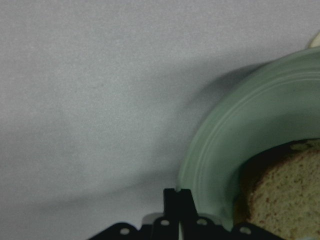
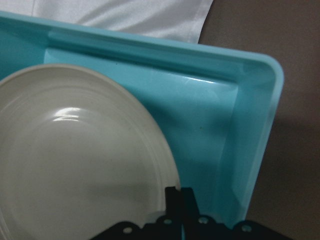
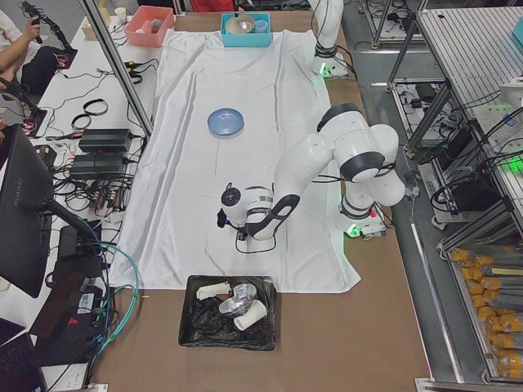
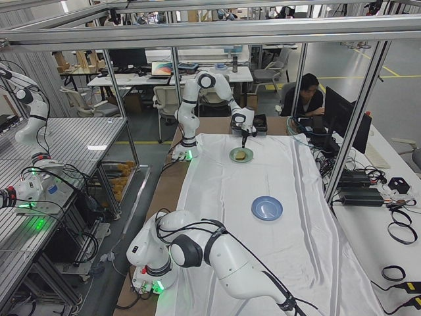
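A green plate [image 4: 237, 156] with a slice of bread [image 1: 282, 195] lies on the white cloth. My left gripper is at the plate's near rim in the left wrist view, its fingers together; whether the rim is between them is unclear. My right gripper has its dark fingers at the rim of a cream plate [image 2: 85, 155] inside a turquoise bin [image 2: 257, 135] at the table's end; whether they grip that rim is unclear. A blue plate [image 3: 225, 121] lies mid-cloth.
A black lined bin [image 3: 193, 314] with white cups and foil stands beyond the cloth. A red bin [image 3: 151, 24] is on the side desk. The cloth around the blue plate is clear. A metal post [image 3: 114, 65] rises at the side.
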